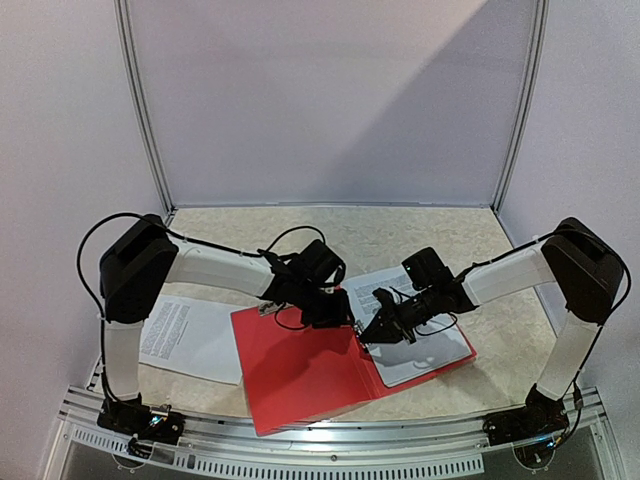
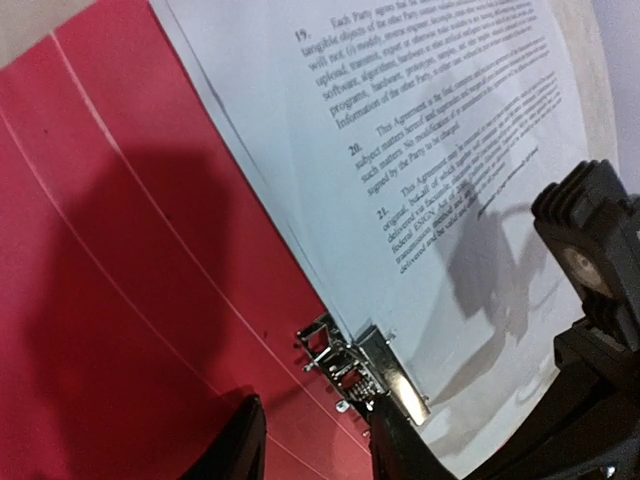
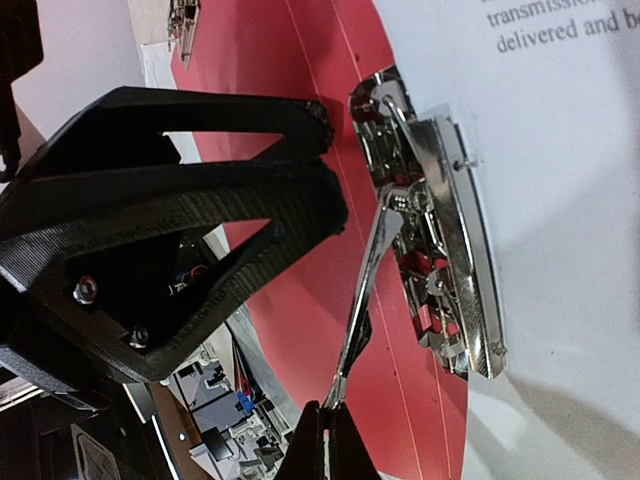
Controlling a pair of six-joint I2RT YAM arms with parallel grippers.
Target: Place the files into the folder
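The red folder (image 1: 300, 380) lies open, with printed sheets (image 1: 430, 360) on its right half, their left edge at a metal clip (image 2: 390, 375) on the spine. My left gripper is part open, low over the red cover just left of the clip, nothing seen between its fingers. My right gripper (image 1: 365, 338) is at the clip; in the right wrist view its dark fingers (image 3: 230, 200) are shut on the tip of the clip's metal lever (image 3: 365, 290).
Another stack of printed paper (image 1: 185, 340) lies on the table at the left, partly under the folder's side. The back of the table (image 1: 380, 225) is clear. Both arms are close together over the folder.
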